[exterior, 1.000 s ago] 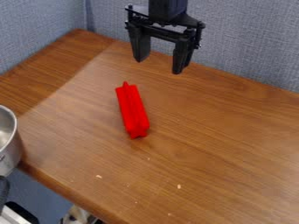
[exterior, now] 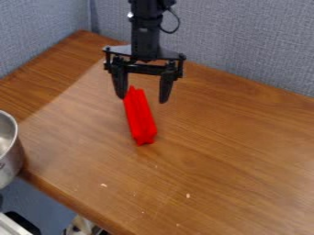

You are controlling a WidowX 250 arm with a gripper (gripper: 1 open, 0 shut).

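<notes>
My black gripper (exterior: pixel 142 81) hangs open over the back end of a red elongated block (exterior: pixel 140 119), its two fingers spread on either side. The block lies lengthwise on the wooden table (exterior: pixel 233 156), pointing away from the camera. I cannot tell from this view how high the fingertips are above the table.
A shiny metal container (exterior: pixel 6 147) stands at the left edge, partly out of frame. Grey padded walls (exterior: pixel 245 41) border the back and left. The right and front of the table are clear.
My gripper has moved down and to the left, turning slightly, and now sits over the red block's back end. The block has not moved.
</notes>
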